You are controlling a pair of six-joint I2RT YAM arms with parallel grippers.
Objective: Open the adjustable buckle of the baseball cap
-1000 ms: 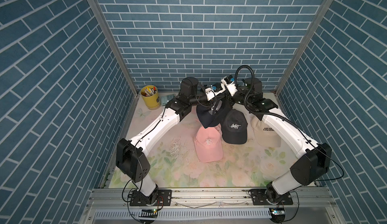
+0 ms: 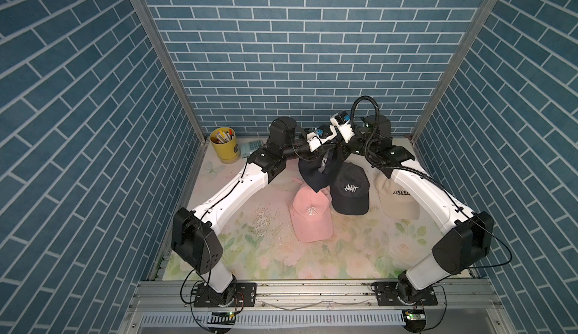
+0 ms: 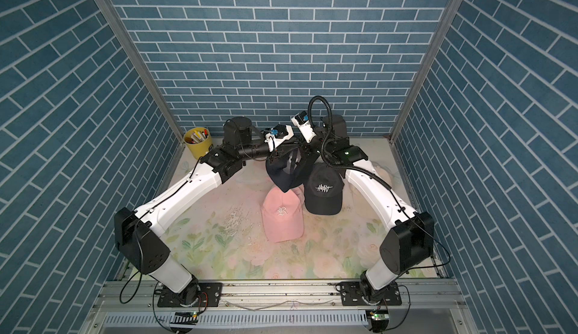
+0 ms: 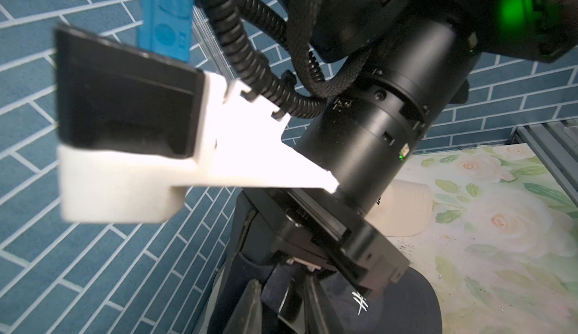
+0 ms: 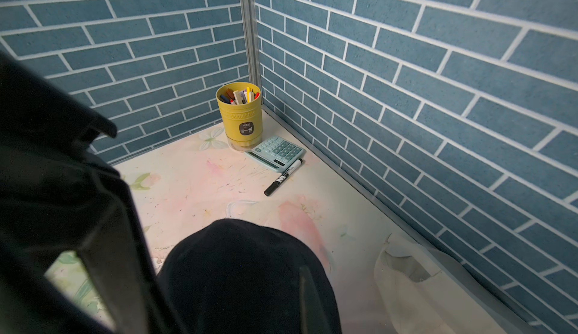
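Note:
A navy baseball cap [image 2: 311,176] hangs tilted between the two arms at the back of the table, its hollow inside facing the front. My right gripper [image 2: 340,152] is shut on the cap's edge, though its contact is mostly hidden. In the right wrist view, the navy cap [image 5: 234,273] fills the bottom centre. My left gripper is at the cap's left side; its fingers [image 4: 251,301] stand apart, with dark fabric [image 4: 274,289] behind the gap. The buckle's state is too hidden to tell.
On the table lie a pink cap [image 2: 311,216], a black cap [image 2: 351,198] and a beige cap [image 2: 398,201]. A yellow pen cup [image 5: 240,123], a calculator [image 5: 275,152] and a marker [image 5: 283,177] are at the back left. The front left is free apart from scattered small bits.
The navy cap has swung: its left side has shifted right and its lower tip has moved slightly right and down. Both arms have stayed nearly in place.

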